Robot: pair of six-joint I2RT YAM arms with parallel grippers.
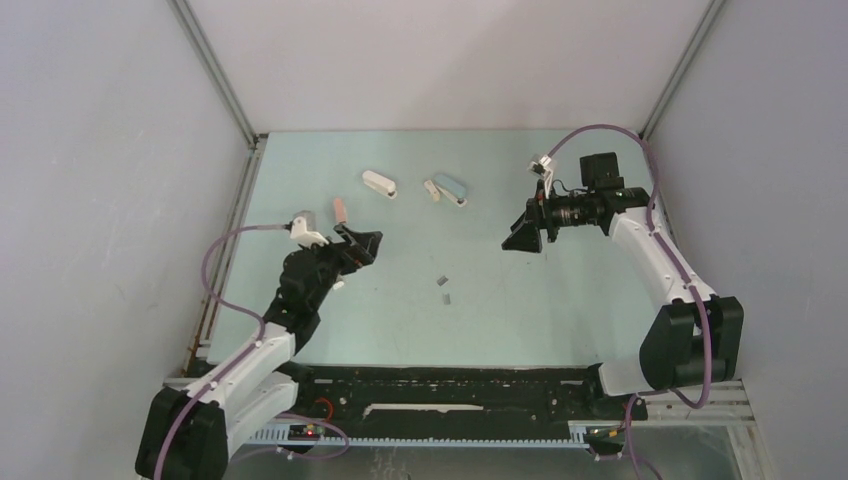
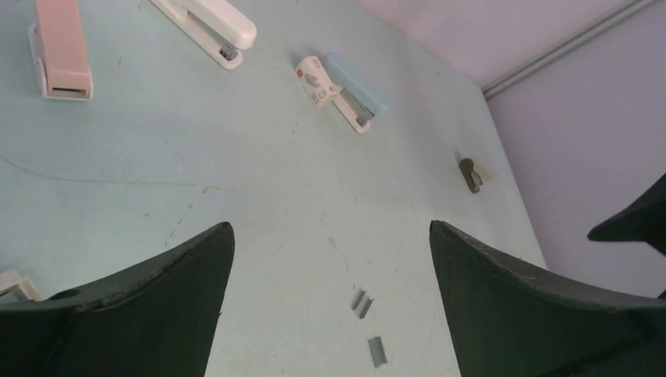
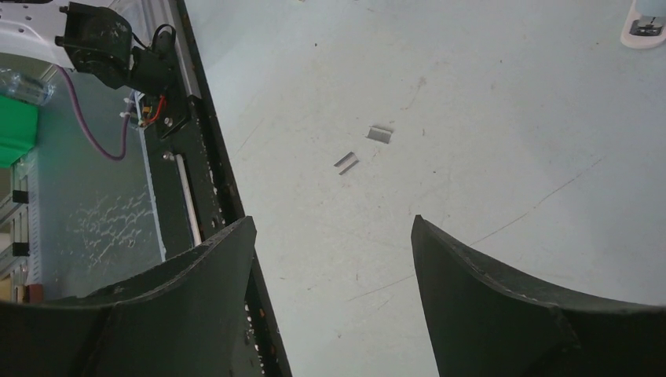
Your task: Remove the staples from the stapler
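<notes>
Three staplers lie on the table: pink (image 2: 65,49), white (image 1: 379,183) and light blue (image 1: 451,187). The blue one is opened out, its metal rail showing in the left wrist view, with a small white box (image 2: 315,81) against it. Two short grey staple strips (image 2: 362,304) (image 1: 446,299) rest loose on the bare tabletop mid-table. My left gripper stands open near the pink stapler, nothing between its fingers. Also open and empty, my right gripper is over the right half of the table, right of the strips.
A small dark staple remover (image 2: 471,175) lies toward the right side, seen in the left wrist view. Part of a small white object (image 2: 16,287) shows beside the left gripper. The table's middle is clear apart from the strips; its black front edge (image 3: 208,165) runs nearest the arm bases.
</notes>
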